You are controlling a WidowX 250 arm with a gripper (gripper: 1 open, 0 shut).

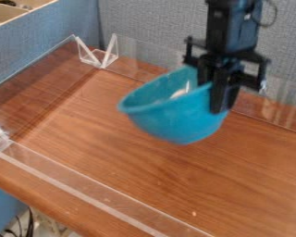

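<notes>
A blue bowl [169,116] is raised above the wooden table, tilted, with its inside partly in view and a pale item just visible inside. The black gripper [210,76] is at the bowl's back right rim, shut on it; the fingertips are partly hidden and blurred.
The wooden table [101,171] is clear around and below the bowl. Clear plastic edging runs along the back and left, with white brackets [99,56] at the back left corner. Blue padded walls and a wooden box [5,13] stand beyond.
</notes>
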